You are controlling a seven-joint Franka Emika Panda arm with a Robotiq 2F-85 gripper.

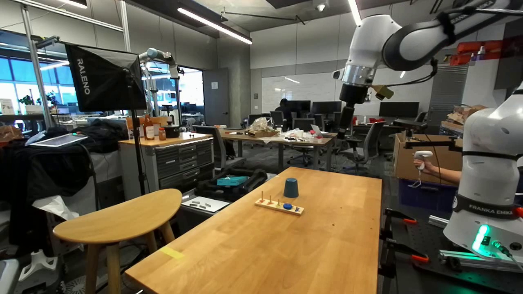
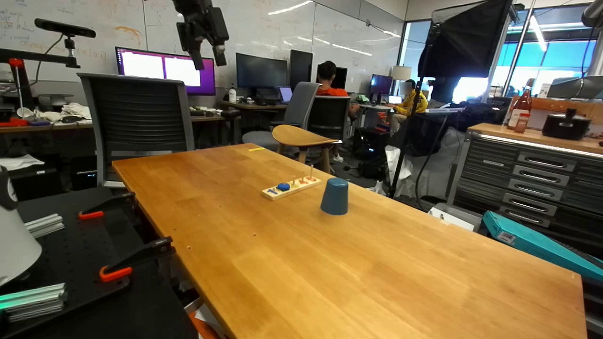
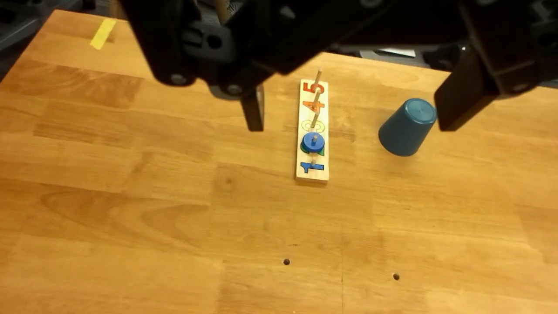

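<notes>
A wooden number board with upright pegs and printed numerals lies on the table, seen in all views. One blue ring sits around the peg by the numeral 2. To the board's right in the wrist view stands a blue-grey cup, upside down and apart from the board. High above the table hangs my gripper, its fingers wide apart and nothing held between them. In exterior view 2 the gripper shows well above everything on the tabletop.
Most of the wooden table is bare. A strip of yellow tape marks one end. Clamps grip the table edge on the robot's side. Beyond the opposite edge is a wooden stool.
</notes>
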